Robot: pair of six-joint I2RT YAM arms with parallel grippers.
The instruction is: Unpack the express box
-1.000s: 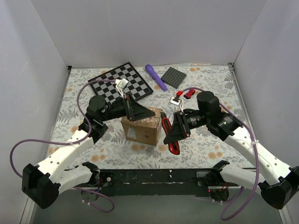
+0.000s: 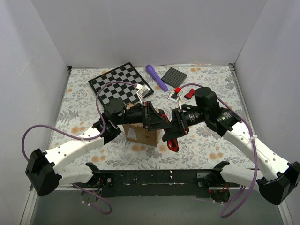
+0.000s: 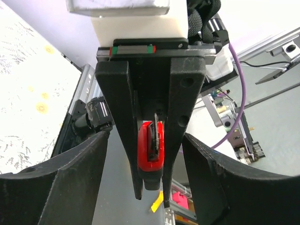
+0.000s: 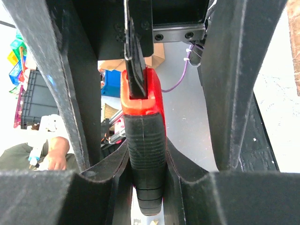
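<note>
A cardboard box (image 2: 142,135) sits on the patterned mat, partly covered by my left arm. A red and black cutter knife (image 2: 173,145) is held in the air just right of the box. My right gripper is shut on the knife's black body, as the right wrist view shows. Around the knife's upper end, the fingers (image 4: 63,79) of my left gripper (image 2: 165,123) stand apart, with gaps on both sides. In the left wrist view the red part of the knife (image 3: 151,147) lies between those parted fingers. The top view hides most of this contact area.
Behind the box lie a checkered board (image 2: 119,77), a purple microphone-like object (image 2: 155,77) and a dark grey pad (image 2: 174,77). A small red object (image 2: 190,94) rests near the right arm. The mat's front right part is free.
From above the box, my left gripper has moved right and forward to the knife. The right gripper, still on the knife, has shifted only slightly.
</note>
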